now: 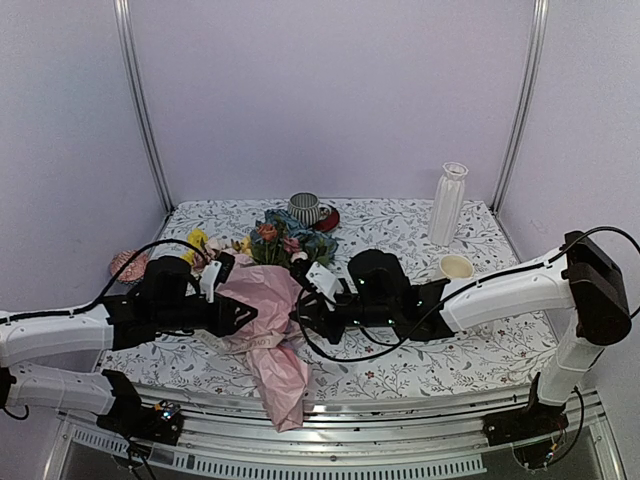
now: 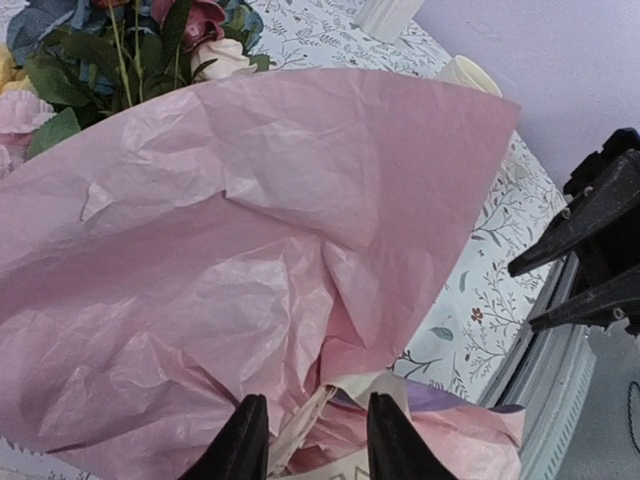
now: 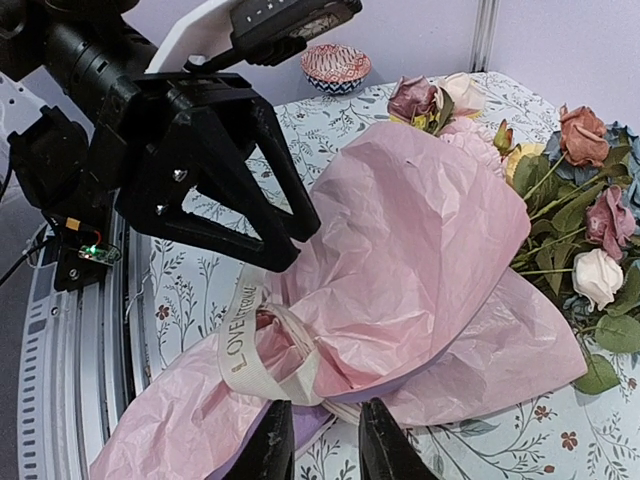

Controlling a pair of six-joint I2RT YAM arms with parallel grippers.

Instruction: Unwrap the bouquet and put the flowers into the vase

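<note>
The flower bouquet lies on the table in pink wrapping paper, blooms toward the back, its wrapped lower end hanging over the front edge. A cream lettered ribbon loops loosely around the paper's narrow waist. My left gripper hovers over the paper near the ribbon, fingers partly open and empty. To the right of the bouquet, my right gripper is partly open with only a view of paper and table beyond its fingers. A tall white vase stands upright at the back right. The stems' lower ends are hidden by the wrapping.
A striped cup on a dark red saucer stands behind the flowers. The cream cup is at the right, beyond my right arm. A patterned bowl sits at the left edge. Open tabletop lies between bouquet and vase.
</note>
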